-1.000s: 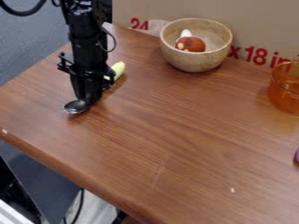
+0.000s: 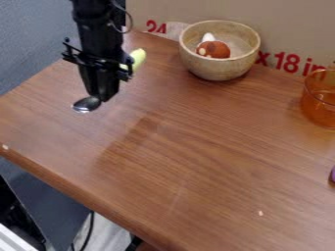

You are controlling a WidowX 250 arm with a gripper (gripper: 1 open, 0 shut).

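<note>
The black gripper (image 2: 102, 82) hangs over the left part of the wooden table. A metal spoon (image 2: 86, 104) shows below it, its bowl to the lower left and its pale yellow-green handle partly hidden behind the gripper; the fingers grip the spoon. The spoon's pale yellow-green handle sticks out behind the gripper, partly hidden.
A beige bowl (image 2: 210, 67) holding a brown round item and something white stands at the back. An orange translucent container (image 2: 318, 107) is at the right edge, with a purple item (image 2: 331, 175) nearer. The table's middle and front are clear.
The gripper has risen toward the back over the last second, and the spoon has moved up with it.
</note>
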